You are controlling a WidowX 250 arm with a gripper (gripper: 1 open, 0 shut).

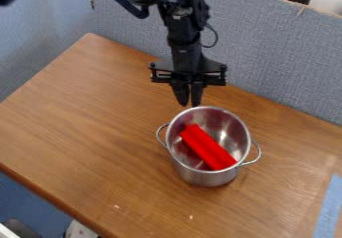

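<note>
A steel pot (pixel 227 178) with two handles stands on the right part of the wooden table. Inside it a red cylindrical object (pixel 209 147) lies slanted, from upper left to lower right. My black gripper (pixel 190 98) hangs just behind and above the pot's back rim, fingers pointing down and shut, with nothing visible between them.
A grey padded wall (pixel 274 52) runs along the table's back, close behind the arm. A light blue strip (pixel 327 207) lies at the right edge. The left and front of the table are clear.
</note>
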